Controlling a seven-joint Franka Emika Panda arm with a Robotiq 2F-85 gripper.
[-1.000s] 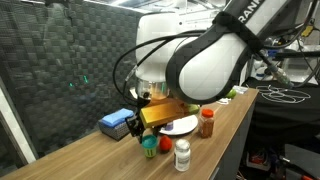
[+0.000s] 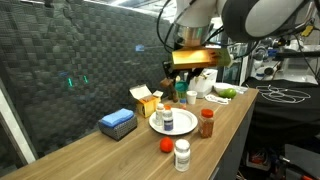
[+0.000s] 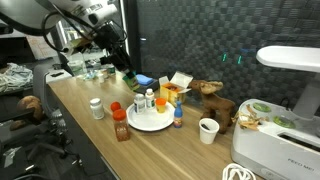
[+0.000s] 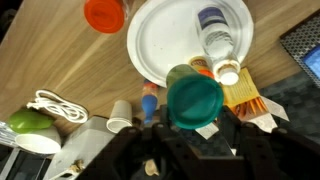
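A green-capped bottle [image 4: 195, 102] is held in my gripper, which is shut on it in the wrist view. The gripper [image 3: 125, 66] hangs with the bottle [image 3: 131, 79] high above the table, the bottle apart from the white plate. On the plate stand white bottles [image 3: 141, 105] and an orange-topped item [image 3: 161, 105]. From exterior view 1, the held bottle [image 2: 180, 87] appears just behind the plate [image 2: 185, 124].
A red-lidded jar [image 2: 206, 124], a tomato [image 2: 166, 145] and a white bottle [image 2: 182, 156] stand in front of the plate. Behind are an open yellow box [image 2: 145, 101] and a dark grey mesh box [image 2: 118, 124] with a light-blue item on top. A blue bottle [image 3: 178, 112] and a white cup [image 3: 208, 130] sit beyond the plate.
From near the front left of the table, my gripper has travelled back and to the right in exterior view 1, carrying the green-capped bottle over the plate area. The things on the table look unmoved.
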